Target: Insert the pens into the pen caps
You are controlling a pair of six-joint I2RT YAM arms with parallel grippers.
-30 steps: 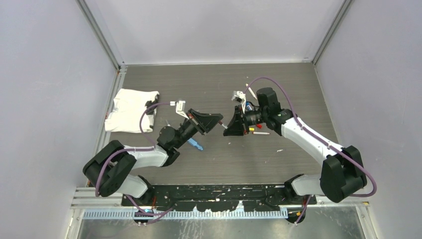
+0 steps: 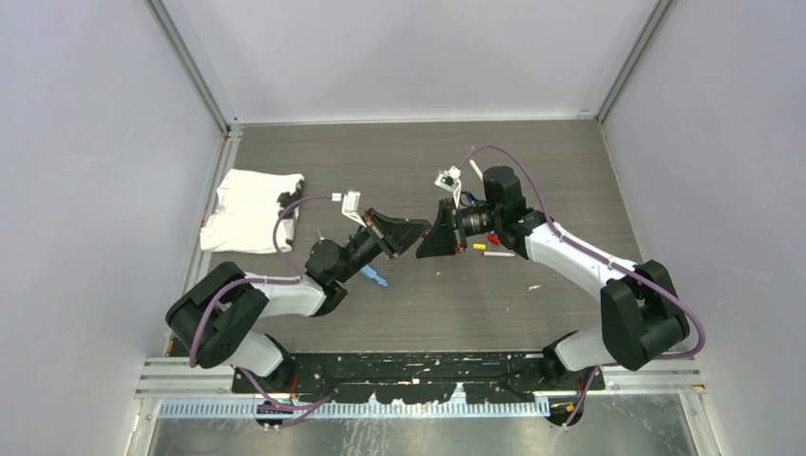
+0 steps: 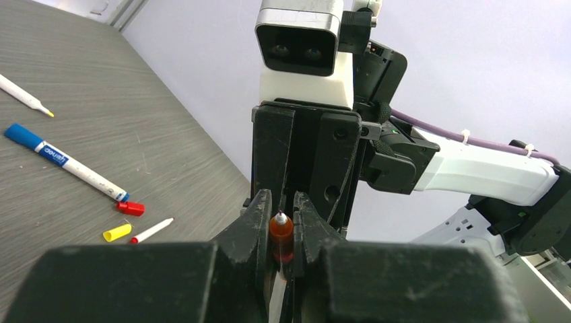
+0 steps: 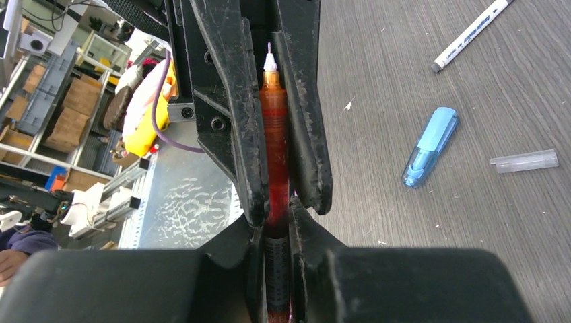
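A slim pen with see-through orange-red body and pale pointed tip [image 4: 271, 64] spans the space between my two grippers, which meet nearly tip to tip mid-table. In the right wrist view its dark printed barrel [image 4: 277, 266] sits in my right gripper, shut on it. Its red front part runs up between the fingers of my left gripper, also shut around it. The left wrist view shows the red end [image 3: 281, 237] in that gap. I cannot tell whether a clear cap surrounds it. Another clear cap [image 4: 526, 161] lies on the table.
A light-blue highlighter [image 4: 432, 146] and a grey-ended white pen [image 4: 469, 38] lie nearby. A blue-and-white marker [image 3: 75, 166], a red cap [image 3: 131, 208], a yellow cap [image 3: 117, 233] and white pens lie on the right side. A white cloth [image 2: 249, 212] rests at left.
A second ago a short stretch of orange and white showed between the grippers. The gap has closed as both arms drew together, the right moving left.
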